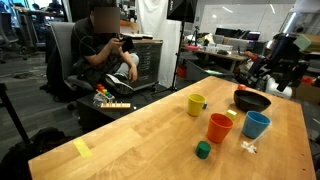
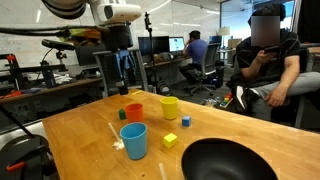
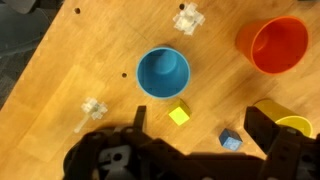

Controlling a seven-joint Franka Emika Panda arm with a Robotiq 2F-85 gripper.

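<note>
My gripper is open and empty, hanging above the table. In the wrist view a small yellow block [image 3: 179,112] shows between the dark fingers, well below them. Beside it stands an empty blue cup [image 3: 163,72]. An orange-red cup [image 3: 275,45] is at the upper right, and a yellow cup [image 3: 285,117] is partly covered by the right finger. A small blue block [image 3: 230,139] lies near that finger. Exterior view 2 shows a black pan [image 2: 228,160] in the right foreground. The small green object [image 1: 203,149] stands near the red cup in exterior view 1.
Whitish patches [image 3: 92,110] mark the wooden table near the blue cup. A yellow square [image 1: 82,147] lies far to the left in exterior view 1, with a wide bare stretch of tabletop between it and the cups. A seated person [image 1: 104,50] is beyond the table.
</note>
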